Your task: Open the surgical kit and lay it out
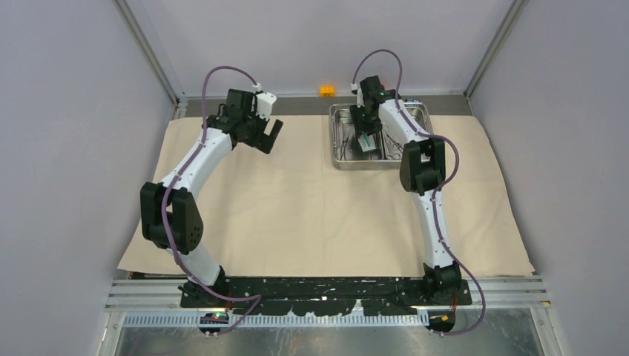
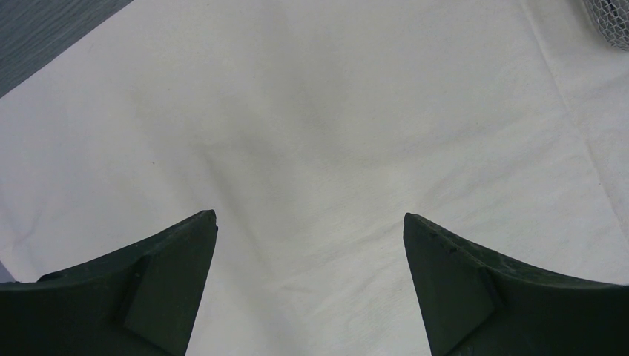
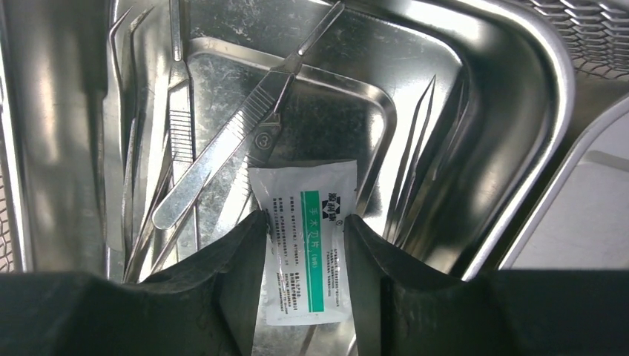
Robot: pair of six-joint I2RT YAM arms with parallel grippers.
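Note:
In the top view a steel mesh basket [image 1: 339, 165] stands at the back right of the cloth, holding metal instruments. Over it, my right gripper is open, its fingertips on either side of a white and green blade packet [image 3: 289, 245]. The packet lies on the steel tray [image 3: 541, 126] among the instruments; whether the fingers touch it I cannot tell. Scalpel handles [image 3: 215, 152] and tweezers [image 3: 115, 141] lie left of the packet, and slim pointed tweezers [image 3: 412, 152] to its right. My left gripper hangs open and empty above bare cloth.
Beige cloth [image 1: 297, 215] covers the table, with wide free room in front and in the middle. A pale tray [image 3: 593, 200] sits beside the steel one inside the basket. An orange block [image 1: 327, 91] is at the back edge.

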